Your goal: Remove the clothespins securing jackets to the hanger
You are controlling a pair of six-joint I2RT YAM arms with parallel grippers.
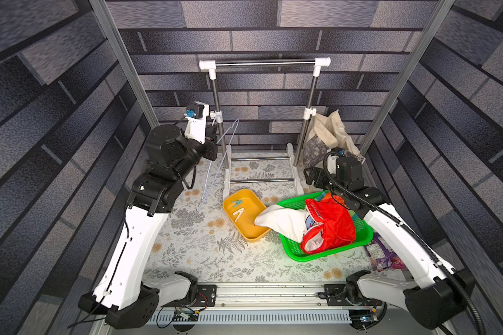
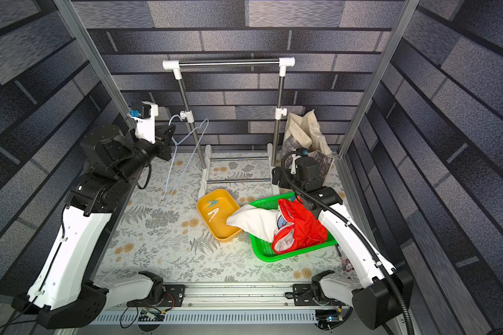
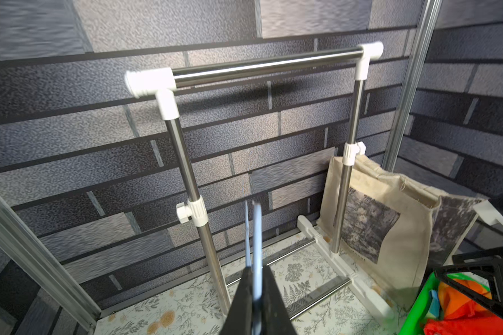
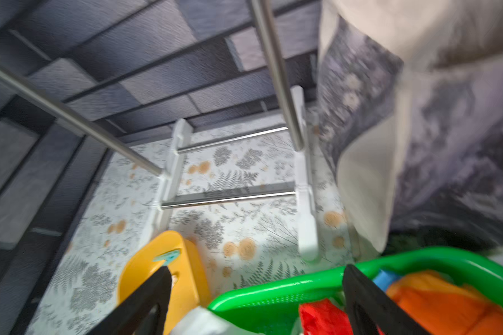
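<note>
A light blue wire hanger (image 2: 197, 146), bare of any jacket, dangles at the left of the rack. My left gripper is shut on it, the hanger's thin wire showing between the fingertips. Two clothespins, one teal (image 1: 237, 203) and one white (image 1: 238, 213), lie in the orange tray (image 1: 227, 207). A red jacket (image 1: 341, 226) and a white garment (image 1: 282, 220) are heaped in the green basket (image 1: 299, 258); the white one hangs over onto the orange tray's edge. Above that basket, my right gripper stands open with nothing between its fingers.
The silver rack (image 1: 265, 62) stands at the back, its top bar empty. Behind the green basket, a beige bag (image 1: 328, 136) fills the back right corner. Purple packets (image 1: 381, 254) lie at the right. Patterned table surface is free at front left.
</note>
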